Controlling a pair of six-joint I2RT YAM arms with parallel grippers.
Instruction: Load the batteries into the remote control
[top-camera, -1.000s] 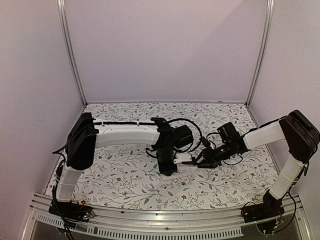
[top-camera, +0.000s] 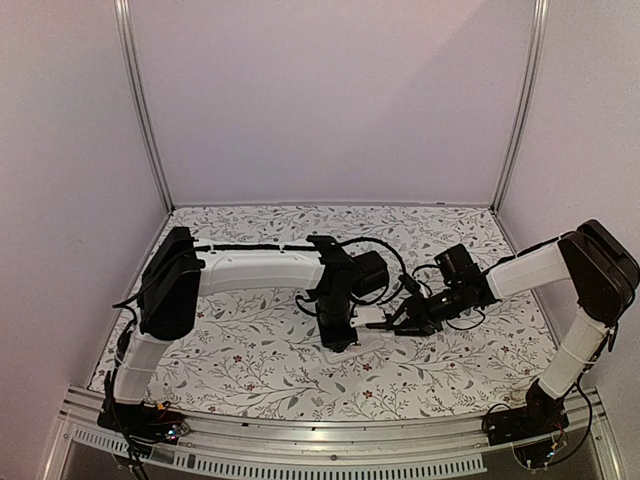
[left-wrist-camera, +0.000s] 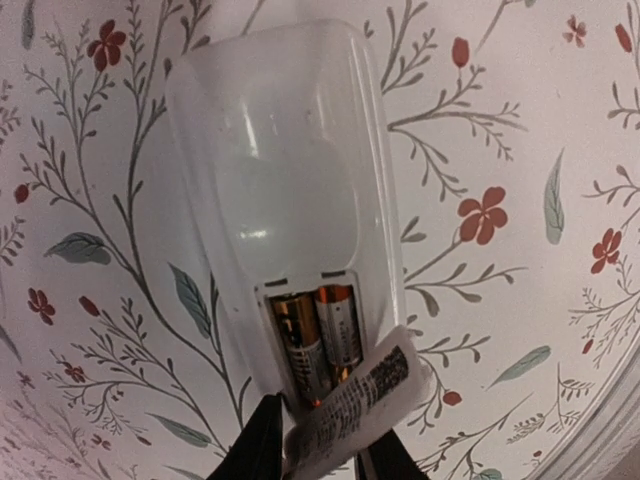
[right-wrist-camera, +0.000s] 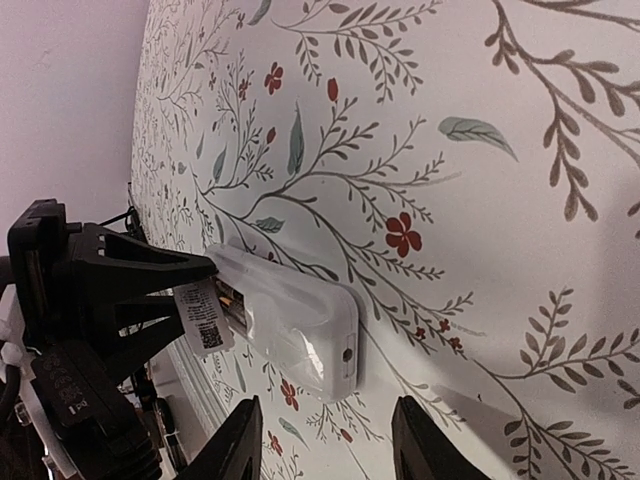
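The white remote (left-wrist-camera: 270, 160) lies back-up on the floral surface, two batteries (left-wrist-camera: 310, 355) side by side in its open compartment. My left gripper is over the compartment end, holding the white battery cover (left-wrist-camera: 355, 400) at a slant between its fingers, a label on it. In the right wrist view the same cover (right-wrist-camera: 205, 315) shows in the left gripper beside the remote (right-wrist-camera: 305, 320). My right gripper stands open near the remote's other end, nothing seen between its fingers.
The floral surface is otherwise clear around the remote. Pale walls stand at the back and sides, and a metal rail (top-camera: 330, 422) runs along the front edge.
The left arm has shifted very slightly to the right in the top view since a second ago. The right arm shows no visible movement.
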